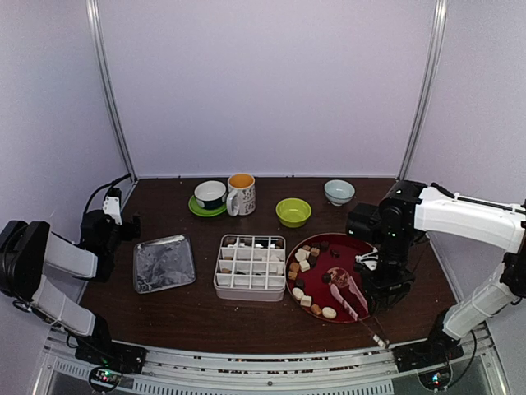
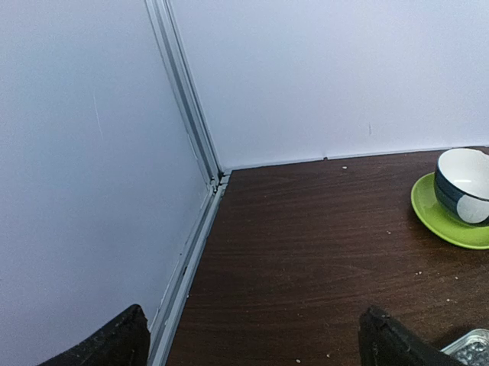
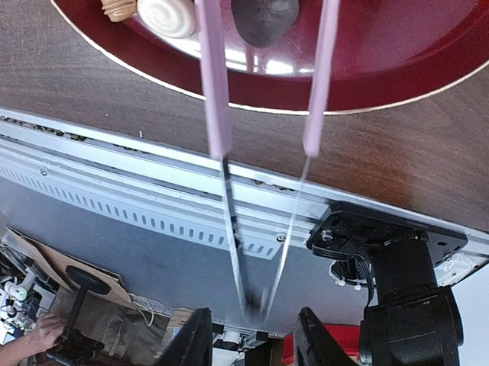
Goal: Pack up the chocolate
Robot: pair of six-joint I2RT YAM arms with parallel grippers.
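My right gripper is over the lower right of the red plate (image 1: 362, 251) of chocolates, by long pink-handled tongs (image 1: 345, 300) that rise toward it; whether its fingers hold them is unclear. In the right wrist view the tongs span from the plate's rim down between the dark fingertips. A white chocolate (image 3: 166, 15) and a dark one (image 3: 263, 17) lie near them. The white divided box (image 1: 250, 286) sits left of the plate, with pieces in some compartments. My left gripper (image 1: 131, 226) stands open and empty at the left.
A metal tray (image 1: 164, 263) lies left of the box. A bowl on a green saucer (image 1: 201, 209), a mug (image 1: 242, 197), a green bowl (image 1: 293, 212) and a blue bowl (image 1: 339, 191) stand behind. The table's front is mostly clear.
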